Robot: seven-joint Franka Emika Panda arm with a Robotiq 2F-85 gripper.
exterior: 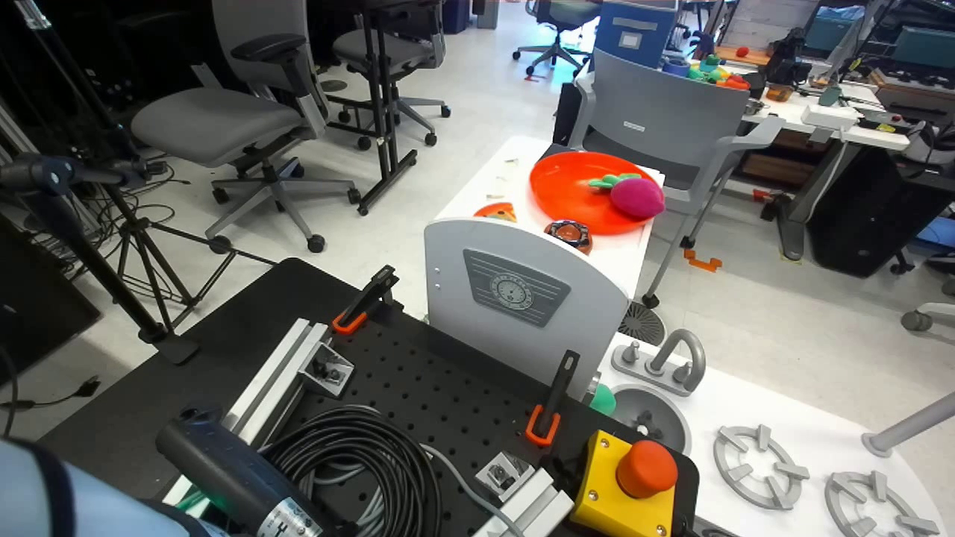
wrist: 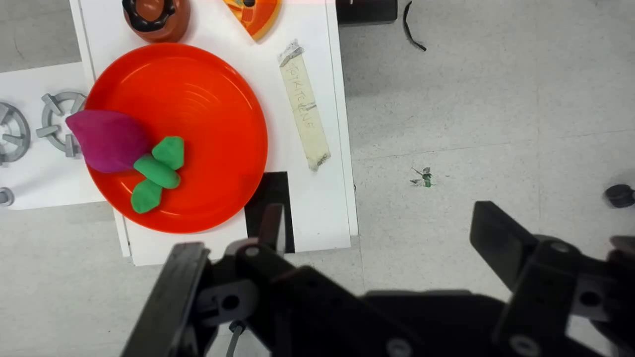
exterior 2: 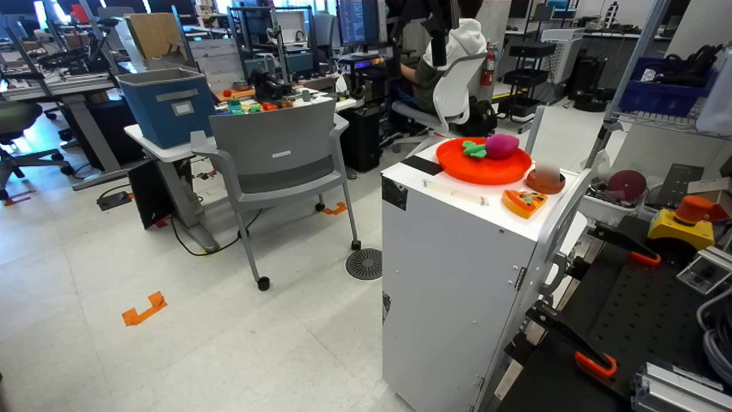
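Observation:
My gripper is open in the wrist view, its fingers wide apart with only bare floor and the counter's edge below. Up and left of it, a red plate (wrist: 220, 148) rests on the white counter top (wrist: 315, 208). On the plate lie a magenta toy vegetable (wrist: 113, 142) and its green leafy part (wrist: 157, 171). A toy pizza slice (wrist: 257, 14) and a brown ring-topped toy (wrist: 159, 18) sit beside the plate, both cut off by the upper frame edge. Exterior view 1 does not show the gripper.
A grey upright panel (exterior: 501, 277) edges the counter on the workbench side. Clamps, coiled cable (exterior: 358, 456) and a yellow box with a red button (exterior: 627, 483) occupy the black bench. A toy sink (exterior: 646, 416) and burners stand right. A grey chair (exterior 2: 274, 158) is close by.

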